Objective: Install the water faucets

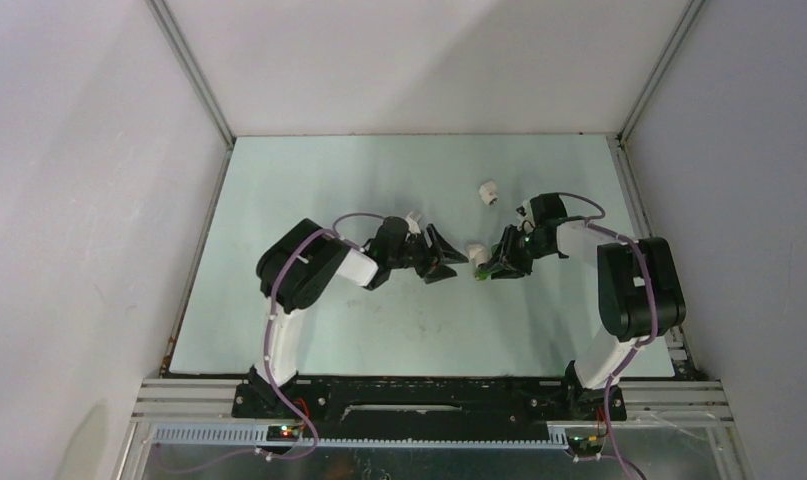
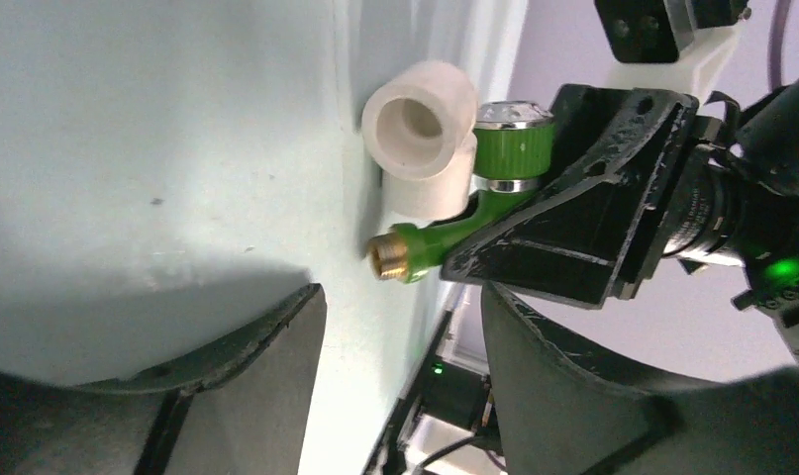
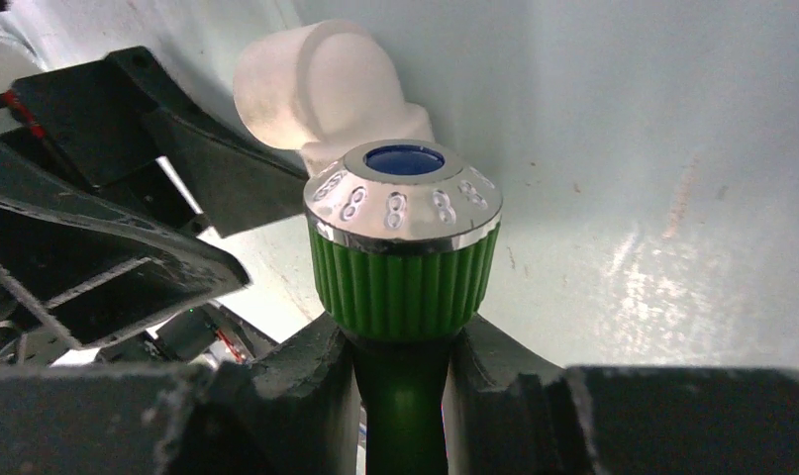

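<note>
A green faucet valve (image 2: 454,236) with a brass threaded end and a silver-topped knob (image 3: 405,257) is held by my right gripper (image 1: 496,265), which is shut on its body. The brass end points toward my left gripper (image 1: 452,266), free of any fitting. A white pipe fitting (image 2: 420,139) lies on the table close against the valve's knob side, its open socket facing the left wrist camera. In the left wrist view, my left gripper's fingers (image 2: 266,366) stand apart with nothing between them.
A second white fitting (image 1: 489,192) lies farther back on the table (image 1: 309,180). Both arms face each other near the table's middle, their fingertips close together. The front of the table is bare.
</note>
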